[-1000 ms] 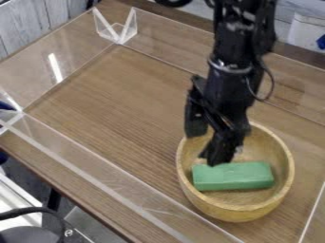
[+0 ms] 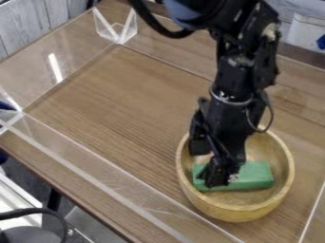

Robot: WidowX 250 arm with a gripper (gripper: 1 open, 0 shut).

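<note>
My black gripper (image 2: 219, 158) reaches down from the top of the view into a round tan bowl (image 2: 273, 204) at the lower right. A green block (image 2: 254, 175) lies in the bowl, partly hidden by the gripper. The fingertips are low, at the block's left part; the gripper stands open, and whether it touches the block I cannot tell.
The wooden tabletop (image 2: 114, 114) is clear to the left of the bowl. A clear plastic holder (image 2: 116, 27) stands at the back left. Clear strips run along the table's left edge, with cables beyond at the lower left.
The gripper has come down into the bowl over the block, and more of the arm shows at the top, slanting in from the left. The bowl and block have stayed in place in view.
</note>
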